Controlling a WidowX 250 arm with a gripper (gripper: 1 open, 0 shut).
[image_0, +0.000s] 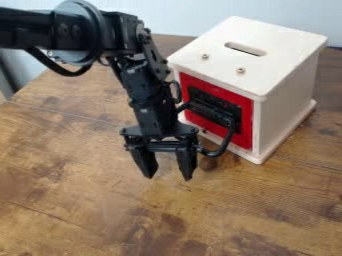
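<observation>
A black robot arm reaches down from the top left, and its gripper (166, 164) points at the wooden table, open with empty space between its two fingers. Behind it to the right stands a pale wooden box (274, 70) with a slot in its sloped top and a red front panel (241, 95) carrying a black fitting with a handle, partly hidden by the arm.
The wooden table (94, 210) is bare in front and to the left of the gripper. A pale wall shows behind the table at the top.
</observation>
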